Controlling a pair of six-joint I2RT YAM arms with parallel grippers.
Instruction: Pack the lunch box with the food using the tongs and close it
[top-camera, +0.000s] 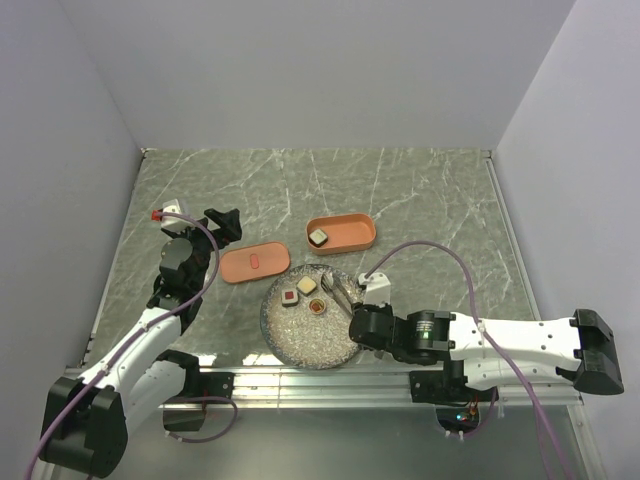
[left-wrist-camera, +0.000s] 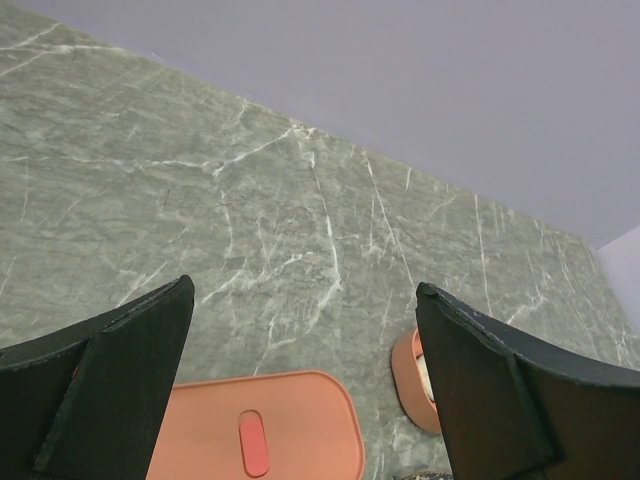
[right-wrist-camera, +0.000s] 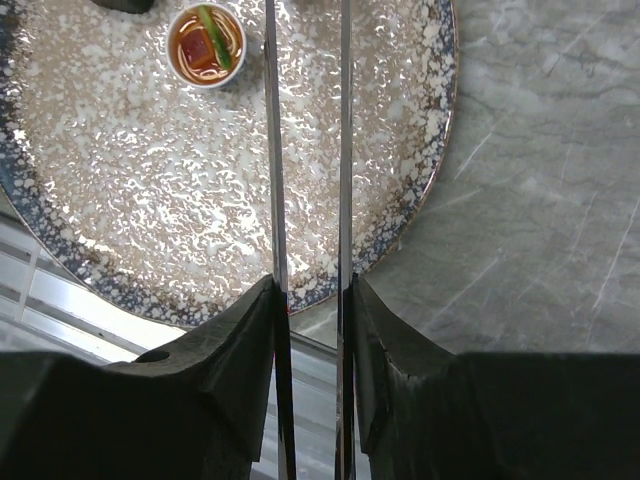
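In the top view an orange lunch box (top-camera: 360, 236) stands at the back, a pale piece of food (top-camera: 318, 237) in its left end. Its orange lid (top-camera: 238, 265) lies to the left. The round speckled plate (top-camera: 310, 345) bears two food pieces (top-camera: 290, 297) and a small white cup (top-camera: 317, 307) with red and green contents. My right gripper has its fingers against both arms of the metal tongs (right-wrist-camera: 346, 190). The tongs' tips reach over the plate's upper part; what lies between them is unclear. My left gripper is open and empty.
Bare marble table (top-camera: 440, 210) extends at the back and right. A metal rail (top-camera: 300, 392) runs along the front edge, close to the plate. The left arm stands left of the lid.
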